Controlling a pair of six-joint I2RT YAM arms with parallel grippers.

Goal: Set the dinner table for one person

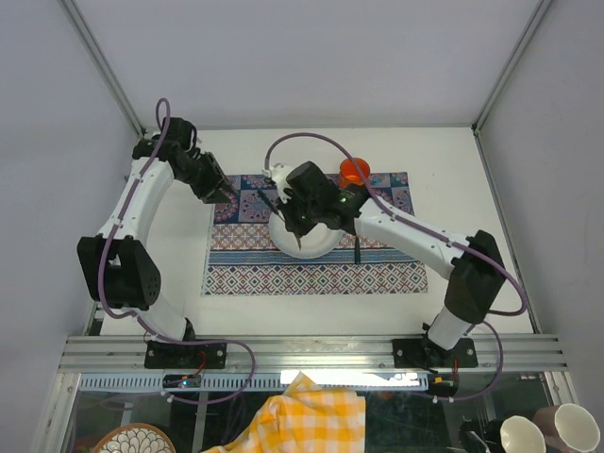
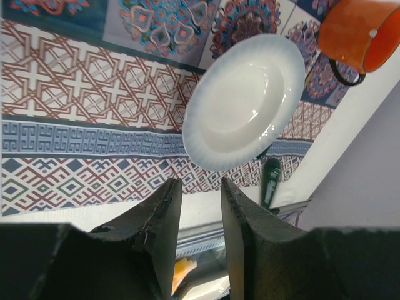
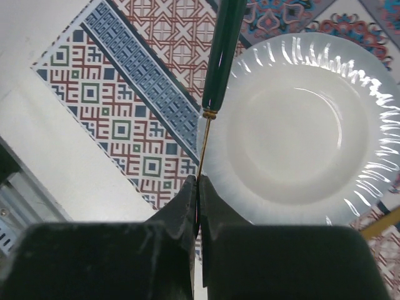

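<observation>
My right gripper is shut on a green-handled utensil by its thin gold shaft. The handle sticks out beyond the fingertips, while the gripper hides the head, so its kind cannot be told. From above, this gripper is over the left part of the white plate. My left gripper stands open and empty, at the upper left of the mat in the top view. A second green-handled utensil lies just right of the plate. Behind the plate's right side is an orange mug.
The patterned placemat lies under the plate, with its left strip bare. White tabletop is free on both sides. Beyond the front rail are a yellow checked cloth and two cups.
</observation>
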